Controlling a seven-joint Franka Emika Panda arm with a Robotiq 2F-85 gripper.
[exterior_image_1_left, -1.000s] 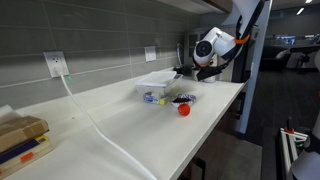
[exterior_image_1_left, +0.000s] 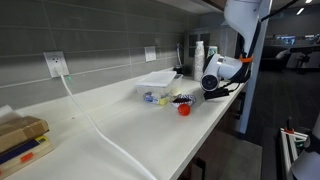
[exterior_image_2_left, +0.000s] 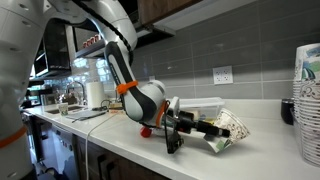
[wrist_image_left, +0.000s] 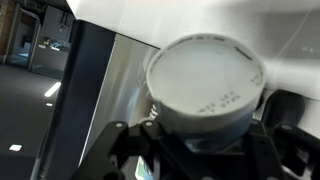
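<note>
A white patterned paper cup (exterior_image_2_left: 230, 124) is tilted low over the counter's right end in exterior view 2, with my gripper (exterior_image_2_left: 212, 131) shut on it. The wrist view looks onto the round white end of the cup (wrist_image_left: 205, 78), which covers much of the space between the fingers. In exterior view 1 my gripper (exterior_image_1_left: 220, 93) is at the far end of the counter, small and dark, and the cup is hard to make out there. Whether the cup touches the counter cannot be told.
A stack of similar cups (exterior_image_2_left: 308, 68) stands at the right edge of exterior view 2. Along the counter are a red ball (exterior_image_1_left: 184, 110), a white box (exterior_image_1_left: 155, 80) and a dark patterned item (exterior_image_1_left: 182, 99). The near counter stretch has a white cord across it and a stack of boxes at the left.
The arm has come down from above the counter to its far end over the last second. Over the last second my gripper has come down closer to the counter.
</note>
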